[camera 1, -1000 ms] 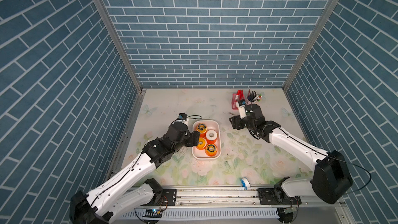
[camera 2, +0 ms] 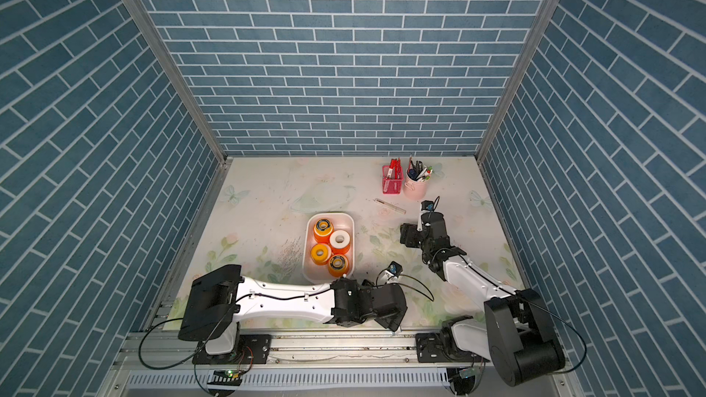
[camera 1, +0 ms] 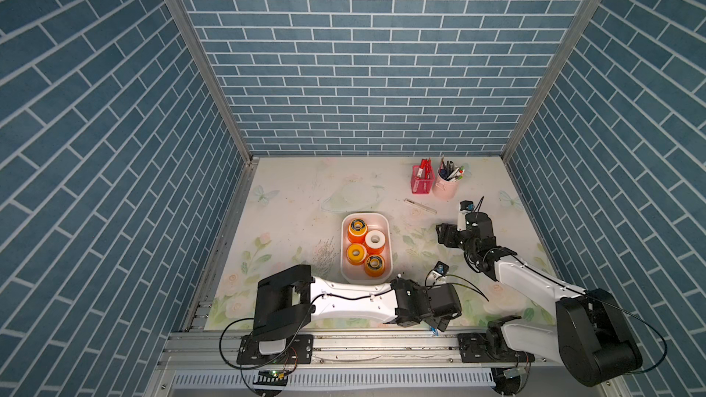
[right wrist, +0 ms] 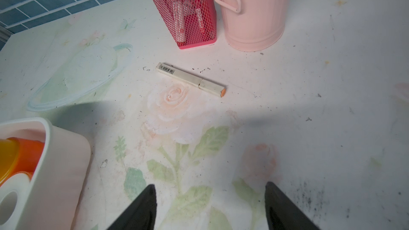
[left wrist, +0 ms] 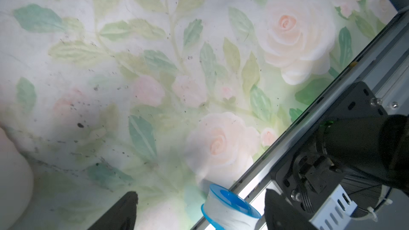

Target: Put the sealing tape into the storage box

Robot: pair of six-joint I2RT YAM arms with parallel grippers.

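A white roll of sealing tape with blue rims rests at the table's front edge, by the metal rail. My left gripper is open, and the roll shows between its fingers, nearer the right one, apparently not gripped. In the top left view the left arm hides most of the roll. The white storage box stands mid-table with several orange and yellow rolls and a white-topped one inside. To the right of the box, over bare table, my right gripper is parted with nothing between its fingers.
At the back right stand a pink mesh pen basket and a pink bucket of pens. A white marker lies in front of them. The left forearm stretches across the table just in front of the box.
My left arm has swung from the box's left side to the front right, over the tape roll. The right arm has drawn back slightly to the right and toward the front.
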